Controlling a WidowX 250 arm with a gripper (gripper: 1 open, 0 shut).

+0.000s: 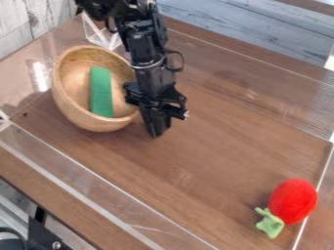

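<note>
My black gripper (156,119) hangs low over the table, just right of a wooden bowl (70,83) and against its right side. The bowl holds a green block (101,92) and is tilted. Whether the fingers are open or shut, or hold the bowl's rim, is hard to tell from this view. A red plush vegetable with a green top (292,201) lies at the lower right of the table.
A clear wire-like or plastic object (100,31) stands behind the bowl at the top left. The wooden table (209,176) is mostly free in the middle and right. A pale wall runs along the back.
</note>
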